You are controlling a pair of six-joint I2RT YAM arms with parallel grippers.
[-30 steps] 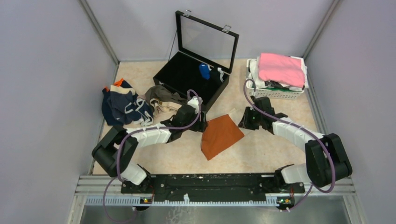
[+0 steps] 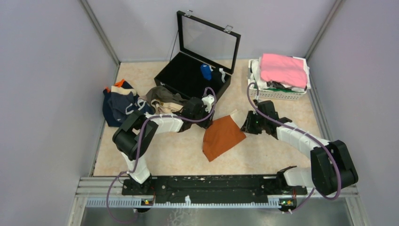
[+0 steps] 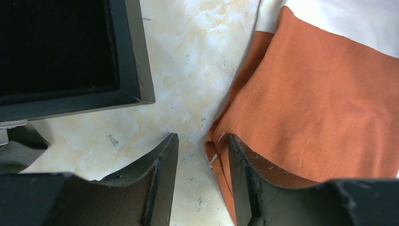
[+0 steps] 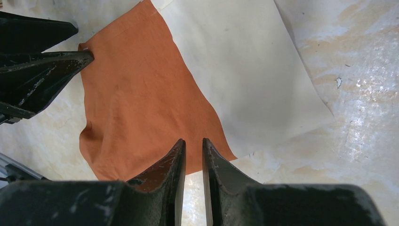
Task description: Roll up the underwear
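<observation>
The underwear, rust-orange with a white section (image 4: pixel 249 75), lies flattened on the table; its orange body (image 2: pixel 222 139) shows between the arms in the top view. My left gripper is partly open at the cloth's left edge, one finger over bare table and the other against the orange fabric (image 3: pixel 310 103). Whether cloth sits between its tips is hard to tell, but most of the gap shows bare table. At the right side, my right gripper is partly open over the lower edge near the orange and white seam, holding nothing visible.
Behind the left gripper stands an open black case (image 2: pixel 171 75) with a blue rolled item (image 2: pixel 206 71) inside. Crumpled clothes (image 2: pixel 124 104) lie at left. A white basket (image 2: pixel 275 94) of laundry is at back right. The table's front middle has the orange and white cloth on it.
My left arm has moved right, bringing its gripper to the cloth's left edge. The right gripper has shifted slightly right and toward the front. The cloth lies in the same place.
</observation>
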